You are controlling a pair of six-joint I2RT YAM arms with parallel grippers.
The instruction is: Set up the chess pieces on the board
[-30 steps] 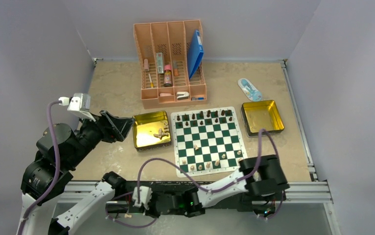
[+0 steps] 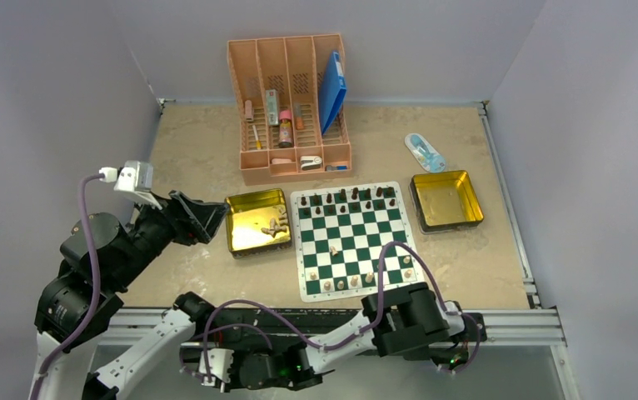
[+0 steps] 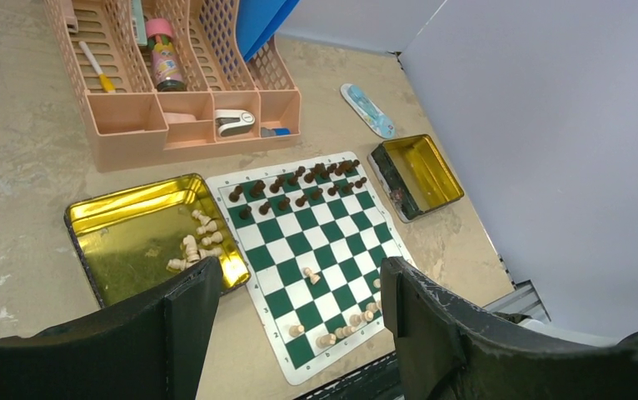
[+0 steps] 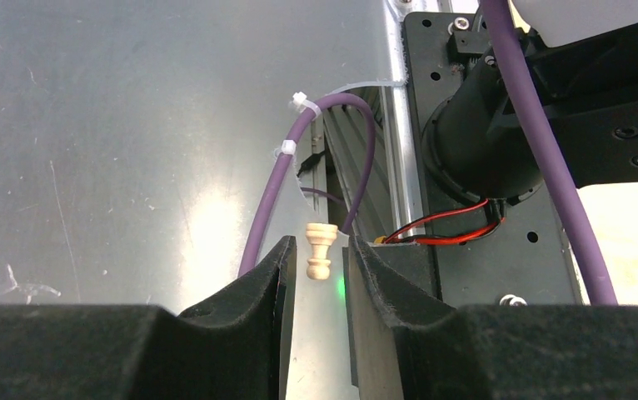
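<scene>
My open left gripper hangs left of the board, above the gold tray (image 3: 124, 242) holding several light pieces (image 3: 191, 246). The chessboard (image 2: 352, 229) has dark pieces along the far side and light pieces along the near side, plus a light piece (image 3: 311, 275) near the middle. My right gripper is low at the front, off the table. A light wooden pawn (image 4: 320, 237) shows between its fingertips over grey metal; whether they touch it is unclear.
An empty gold tray (image 2: 447, 200) stands right of the board. A pink organiser (image 2: 291, 171) with small items is behind it, and a blue-white flat object (image 2: 424, 152) lies at the back right. The right arm spans the front rail.
The right arm has shifted left and lower since about a second ago, its cable loop moving with it. The left arm moved very slightly; the board looks unchanged.
</scene>
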